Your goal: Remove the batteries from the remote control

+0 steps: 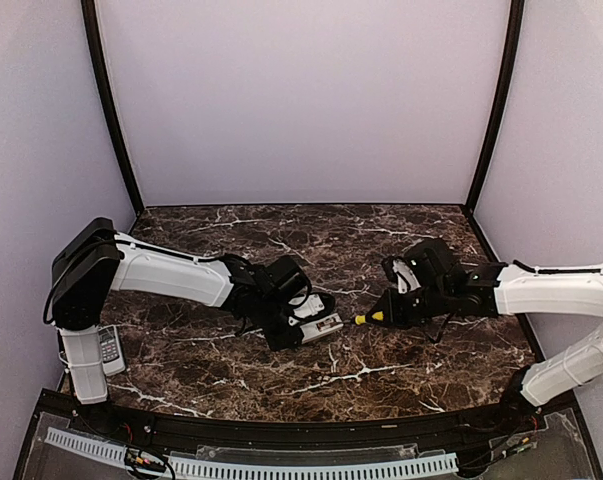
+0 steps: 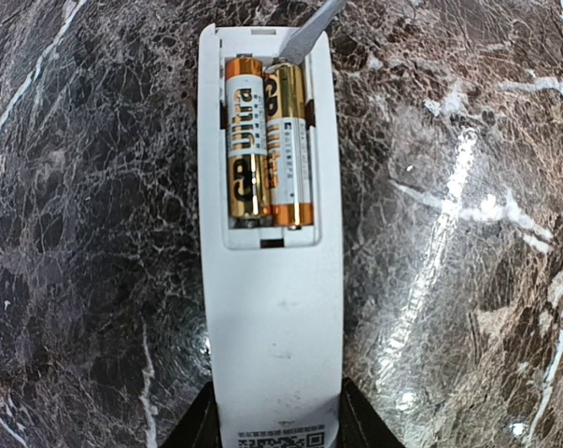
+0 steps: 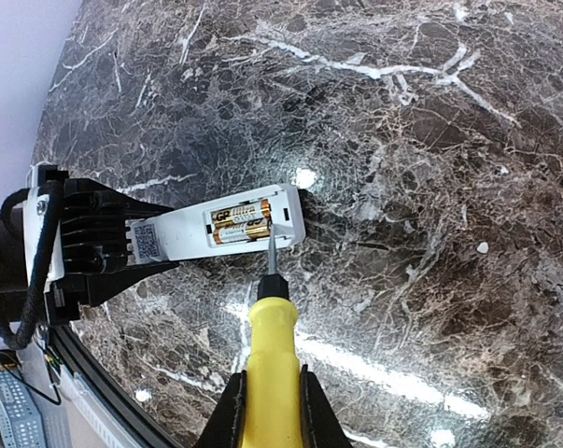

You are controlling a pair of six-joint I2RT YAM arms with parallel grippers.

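Note:
The white remote control (image 2: 276, 308) has its battery bay uncovered, and two orange-and-gold batteries (image 2: 246, 140) lie in it side by side. My left gripper is shut on the remote's far end, the one with the printed code. In the right wrist view my right gripper is shut on the yellow handle of a screwdriver (image 3: 274, 355). Its grey metal tip (image 2: 304, 42) reaches into the bay's end, by the top of the right-hand battery (image 2: 288, 149) in the left wrist view. Whether tip and battery touch is hard to tell.
A grey calculator-like device (image 1: 111, 350) lies at the table's left edge, beside the left arm's base. Dark marbled tabletop (image 1: 381, 370) is bare in front of and behind the remote.

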